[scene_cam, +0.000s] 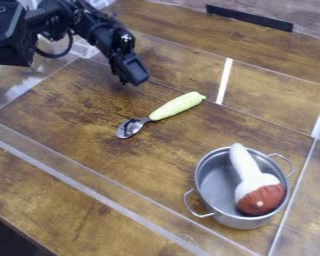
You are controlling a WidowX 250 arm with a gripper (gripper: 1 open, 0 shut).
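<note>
My black gripper (pixel 131 72) hangs at the upper left, shut, with nothing visible between its fingers. Just below and right of it a spoon (pixel 176 106) with a pale yellow-green handle lies on the wooden surface, its metal head toward the lower left, apart from the gripper. At the lower right stands a small steel pot (pixel 216 208) with two handles, holding a white object (pixel 246 165) with a red-brown round end (pixel 262 197).
Clear plastic edges border the wooden work surface (pixel 96 170) at left, bottom and right. A white tape strip (pixel 224 82) lies right of the spoon. The lower left and middle are clear.
</note>
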